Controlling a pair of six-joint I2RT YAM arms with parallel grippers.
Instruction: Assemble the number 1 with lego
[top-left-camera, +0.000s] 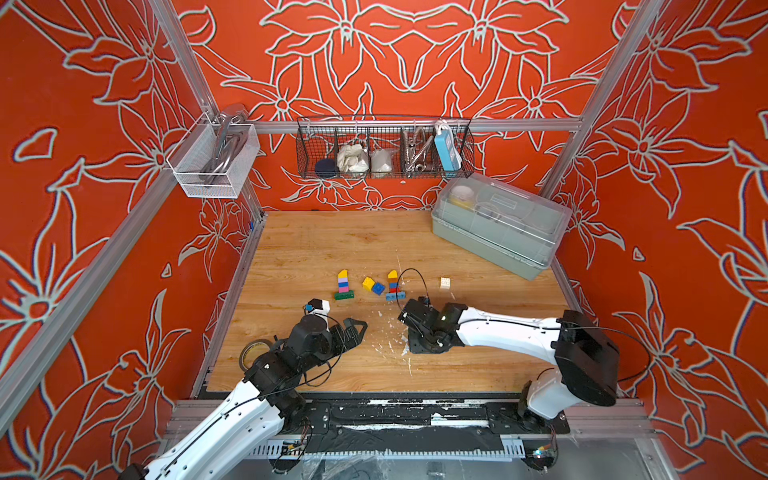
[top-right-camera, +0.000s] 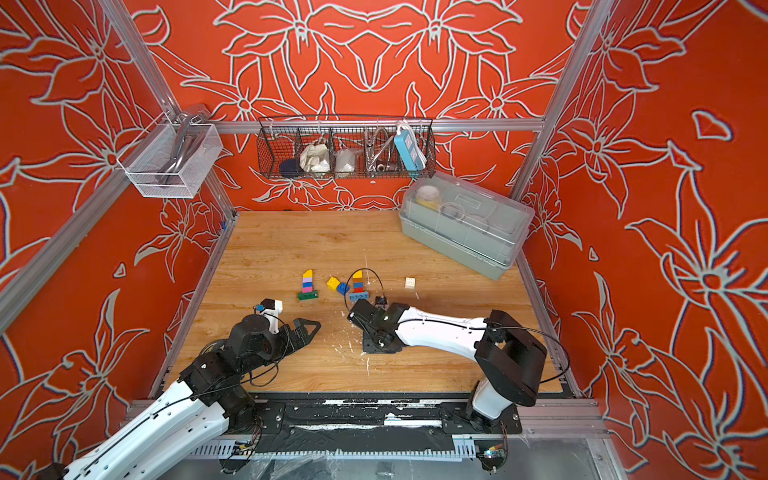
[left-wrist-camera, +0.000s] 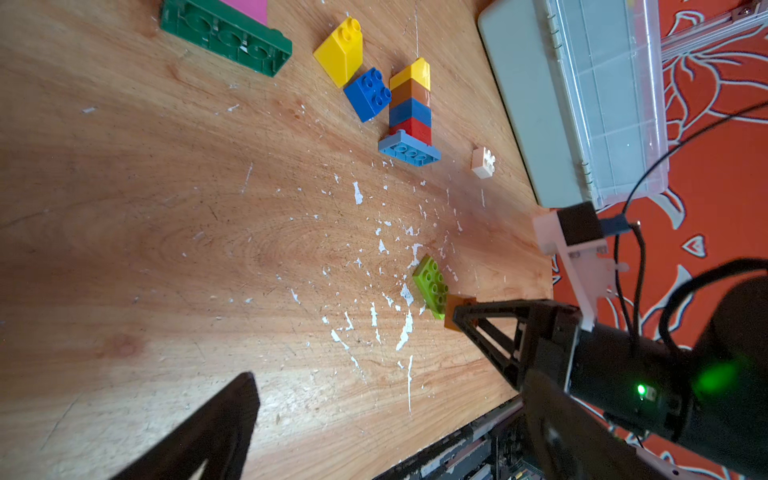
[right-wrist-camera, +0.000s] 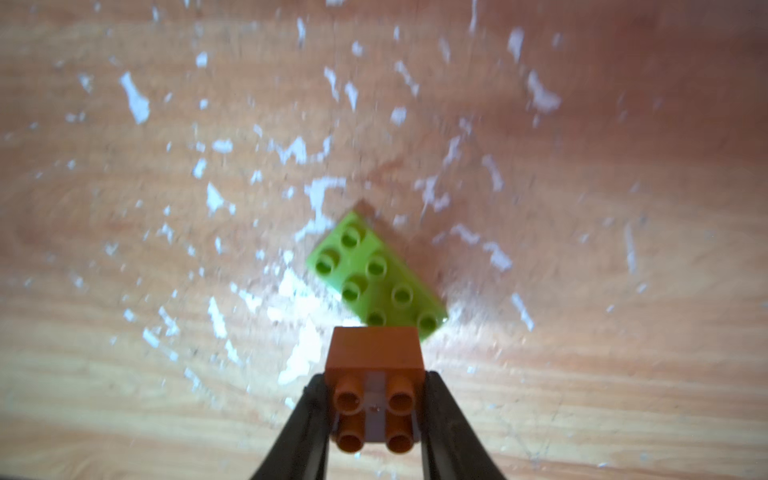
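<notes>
A lime-green brick (right-wrist-camera: 364, 268) lies studs-up on the table, angled in the right wrist view. My right gripper is shut on an orange-brown brick (right-wrist-camera: 374, 349), whose studs point back at the camera. From the left wrist view, that orange brick (left-wrist-camera: 457, 310) is at the near end of the green brick (left-wrist-camera: 430, 285); whether they touch cannot be told. In the same view my left gripper is spread open with bare table between its fingers. In both top views the right arm hides the green brick.
Built figures lie behind: one on a green base (left-wrist-camera: 228, 36), one on a light-blue base (left-wrist-camera: 409, 149). Loose yellow (left-wrist-camera: 342, 49), blue (left-wrist-camera: 369, 93) and white (left-wrist-camera: 482, 162) bricks lie close by. A grey box (top-left-camera: 500, 224) occupies the back right. The left table is clear but for a roll of tape at the front.
</notes>
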